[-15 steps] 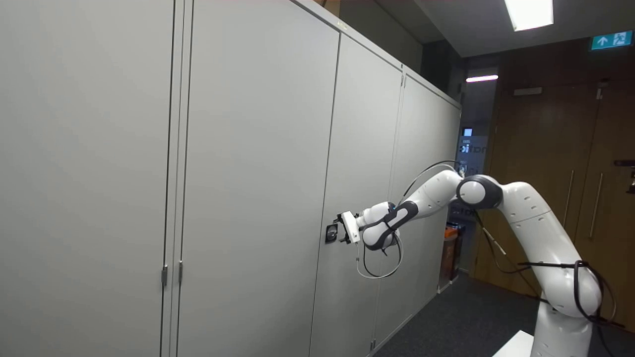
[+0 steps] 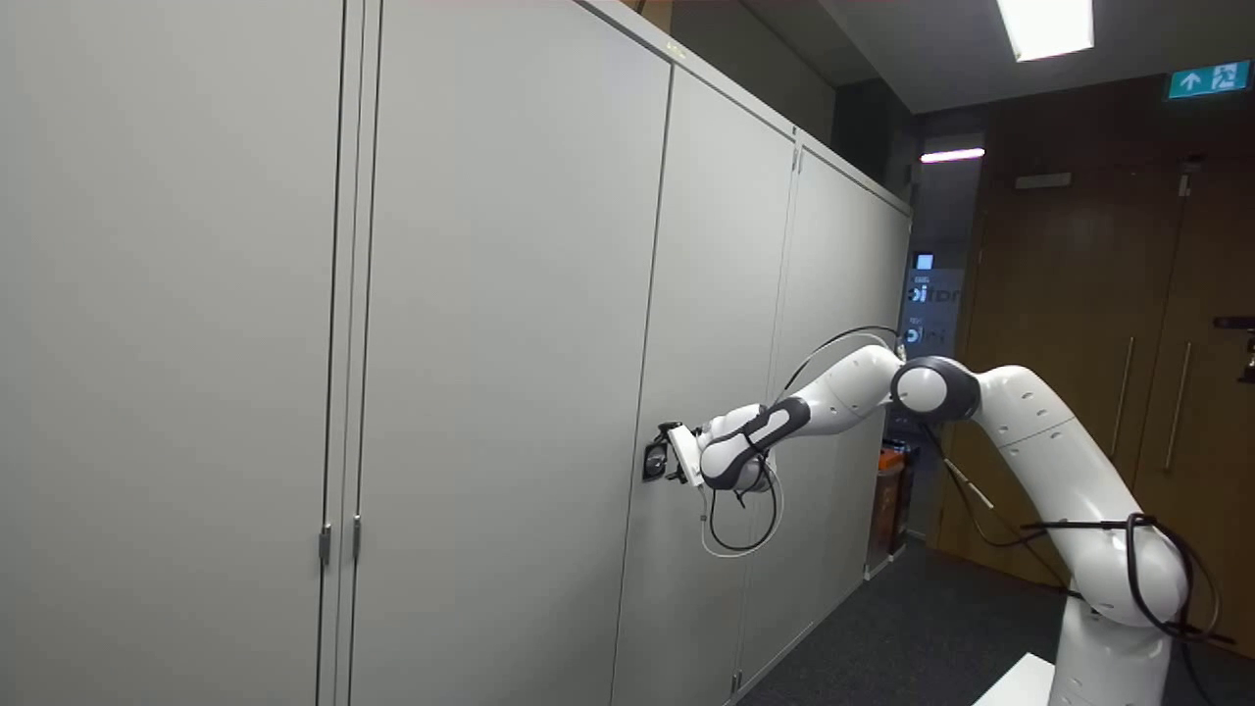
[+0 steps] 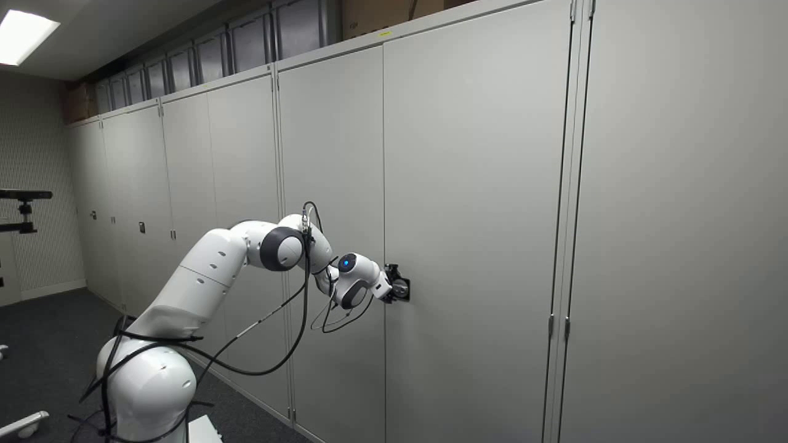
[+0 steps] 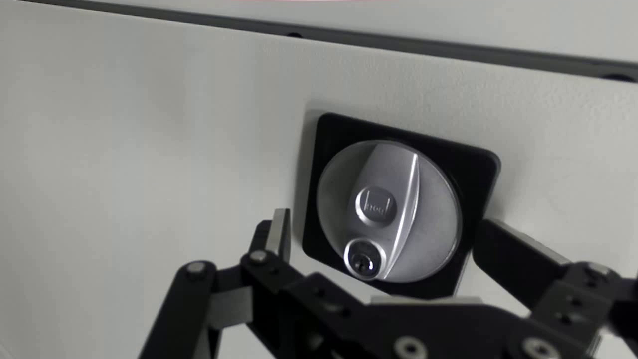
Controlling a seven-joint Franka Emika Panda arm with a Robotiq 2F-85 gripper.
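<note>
A round silver lock handle (image 4: 383,209) with a raised grip and a keyhole sits in a square black plate (image 4: 472,161) on a grey cabinet door (image 4: 119,149). My gripper stands open in front of it, its two fingers spread to either side. In the wrist view the left finger (image 4: 278,233) is just off the plate's left edge, and the right one overlaps the plate's right edge. Nothing shows between them but the handle behind. Whether the fingers touch the plate or door cannot be told. In exterior view 2 the gripper (image 3: 389,284) is close against the handle (image 3: 400,288).
A narrow seam (image 4: 359,50) between two doors runs close to the handle. More grey cabinet doors (image 2: 506,294) stretch to both sides. Cables (image 3: 295,347) hang loosely along the arm. Open carpeted floor (image 2: 847,635) lies beside the cabinets.
The arm has reached forward, bringing my gripper closer to the cabinet and the lock handle. The cabinet doors look unchanged.
</note>
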